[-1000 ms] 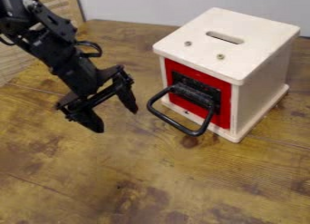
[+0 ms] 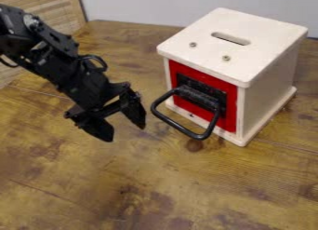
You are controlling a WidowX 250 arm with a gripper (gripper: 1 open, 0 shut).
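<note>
My black gripper [image 2: 122, 120] hangs low on the left over the wooden floor, its two fingers spread apart with nothing visible between them. To its right stands a white box [image 2: 258, 94] with a slot and two small fittings on top and a red front panel [image 2: 184, 69]. A black loop handle [image 2: 184, 128] juts out from that panel toward my gripper, which is clear of it.
The wooden surface [image 2: 149, 187] is clear across the foreground and behind the arm. A woven light panel or mat edge [image 2: 25, 85] lies at the far left.
My arm and gripper have shifted slightly over the last second, moving a little lower and changing angle. The box and handle have not moved.
</note>
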